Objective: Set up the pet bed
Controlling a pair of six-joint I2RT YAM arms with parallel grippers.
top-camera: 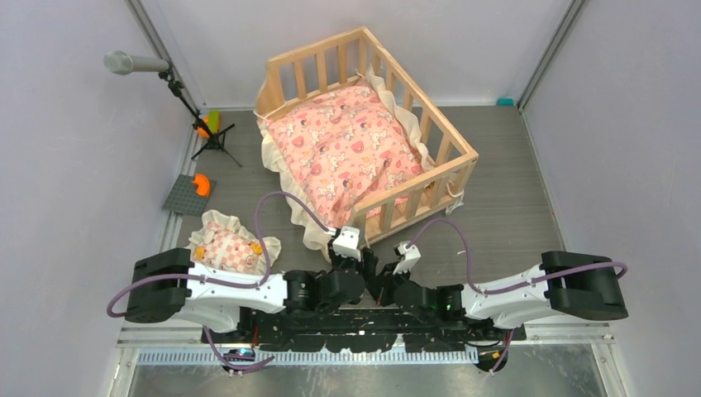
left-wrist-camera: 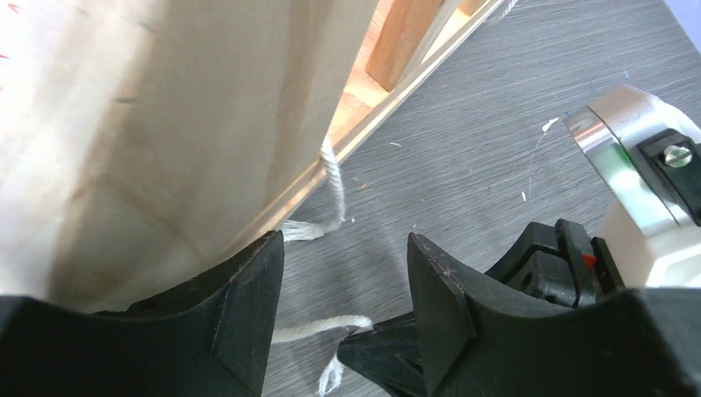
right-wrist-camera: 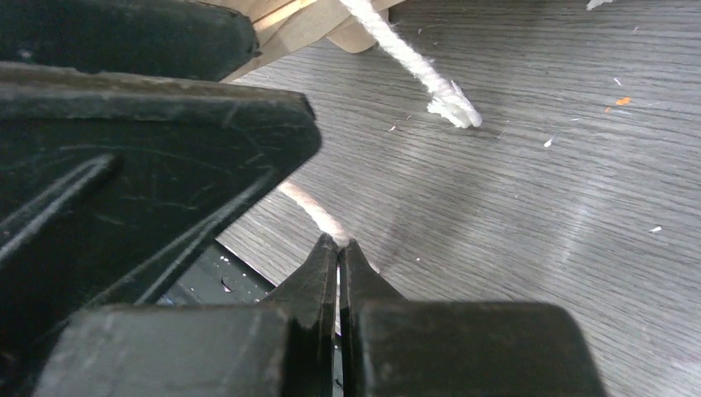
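The wooden crib [top-camera: 452, 161] holds a pink patterned mattress [top-camera: 339, 149] with a cream frill. At its near corner my left gripper is open beside the wood, with white cord [left-wrist-camera: 335, 186] hanging from the frame and another length of cord below its fingers. My right gripper is shut on a white cord, pinched at its fingertips; a frayed cord end [right-wrist-camera: 450, 103] hangs above it. In the top view the two grippers nearly touch.
A small frilled pillow [top-camera: 223, 244] lies at the lower left. A microphone stand [top-camera: 213, 141] and a grey board [top-camera: 183, 198] with an orange piece stand along the left side. Bare floor [top-camera: 504, 198] is right of the crib.
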